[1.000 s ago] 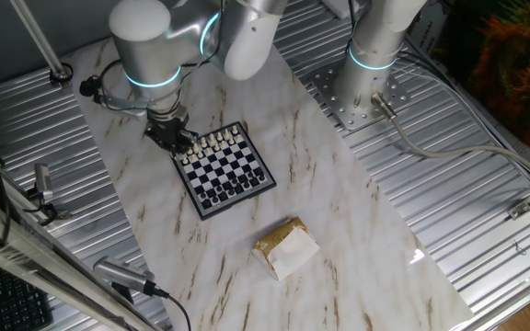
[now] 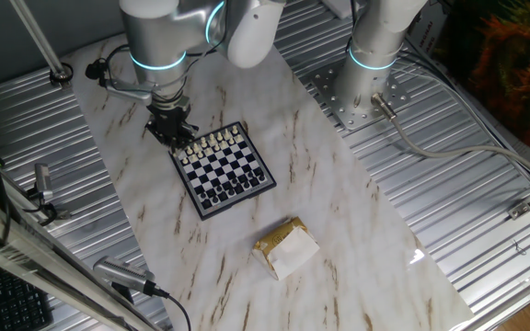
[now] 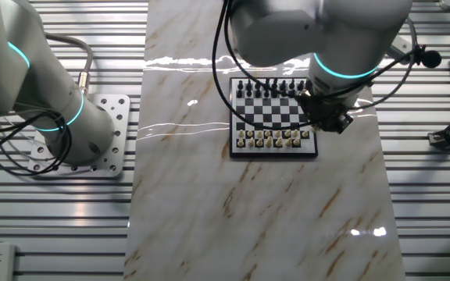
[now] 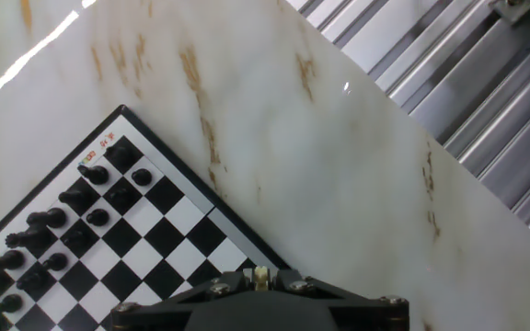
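A chessboard (image 2: 217,170) with a dark rim lies on the marble table, white pieces (image 2: 214,142) along one side and black pieces (image 2: 233,191) opposite. At the corner on the white side, my gripper (image 2: 184,143) points down close above the board. The wrist view shows the gripper with its fingers close together around a small cream chess piece (image 4: 262,275). Its lower part is hidden, so whether it touches the board cannot be told. Black pieces (image 4: 47,219) stand at the left of that view; the other white pieces are out of sight there.
A gold and white packet (image 2: 286,249) sits on the table beyond the black side. Bare marble (image 3: 209,211) surrounds the board. My arm's base (image 2: 362,97) stands beside the table, over slatted metal.
In exterior view 1 the arm's wrist has shifted a little up and to the right. The fingers remain by the same board corner. The board and packet have not moved.
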